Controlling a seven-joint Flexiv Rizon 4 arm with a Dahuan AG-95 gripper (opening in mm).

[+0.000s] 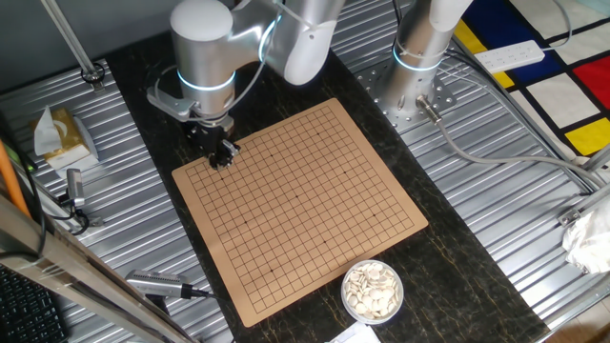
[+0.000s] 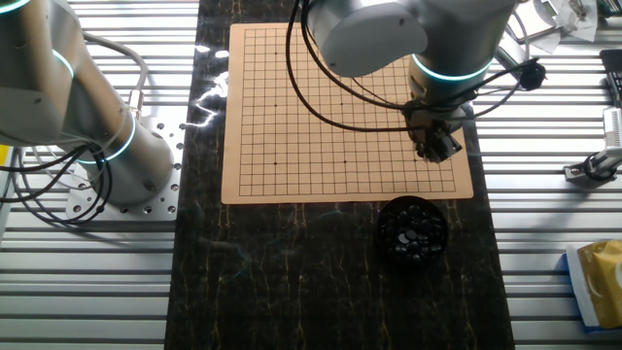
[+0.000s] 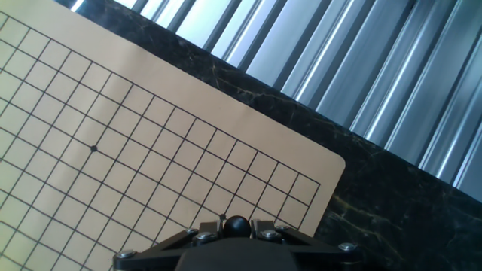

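Observation:
A tan Go board (image 1: 295, 203) printed with a black grid lies on the dark marbled tabletop, with no stones seen on its uncovered part. Close above one corner of it hangs my gripper (image 1: 225, 155). In the wrist view, a round black stone (image 3: 237, 226) is pinched between the small black fingers, over the grid near the board's corner. Exterior view 2 has a black bowl (image 2: 412, 233) of black stones just off the board's edge, near the gripper. Whether the held stone touches the board cannot be told.
A clear tub of white stones (image 1: 373, 292) stands beside the board's opposite edge. The tissue box (image 1: 65, 140) sits on the ribbed metal surface to the left. My arm's base (image 1: 412, 93) rises beyond the board. Dark tabletop beyond the black bowl is clear.

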